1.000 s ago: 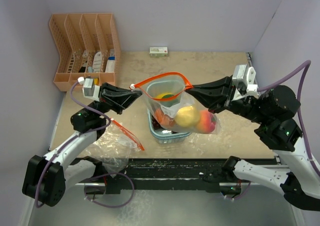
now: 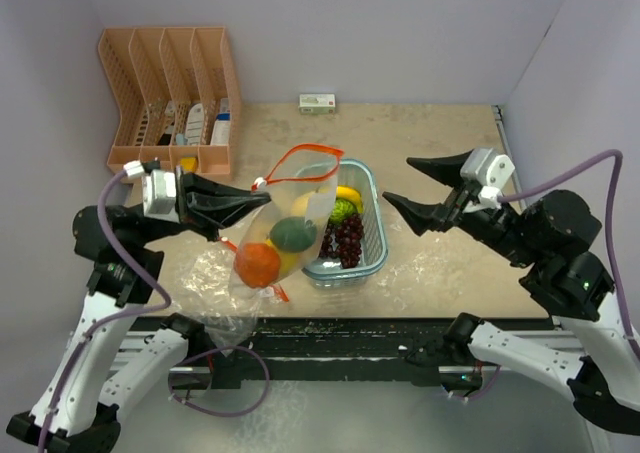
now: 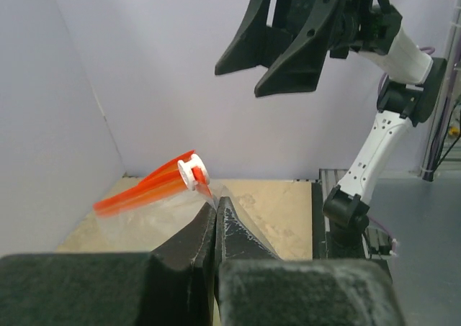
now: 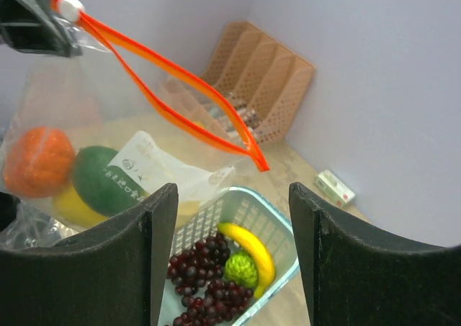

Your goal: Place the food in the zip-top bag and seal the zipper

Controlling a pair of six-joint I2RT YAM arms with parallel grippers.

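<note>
The zip top bag [image 2: 285,228] hangs from my left gripper [image 2: 262,195], which is shut on its top edge at the white slider [image 3: 193,172] of the orange zipper [image 4: 158,67]. Inside show an orange fruit [image 2: 256,265], a green fruit [image 2: 292,233] and yellow pieces. My right gripper [image 2: 395,181] stands open to the right of the bag, empty. Under and beside the bag, the clear basket [image 2: 370,263] holds grapes [image 2: 349,235], a banana [image 4: 252,245] and a green vegetable [image 4: 241,268].
An orange rack [image 2: 120,93] stands back left, a small box [image 2: 317,104] at the back. A second clear bag [image 2: 200,293] lies at the front-left edge. The table right of the basket is clear.
My right gripper has let go of the bag and opened, moving up and away. The bag now hangs from my left gripper alone, swung leftward, uncovering part of the basket.
</note>
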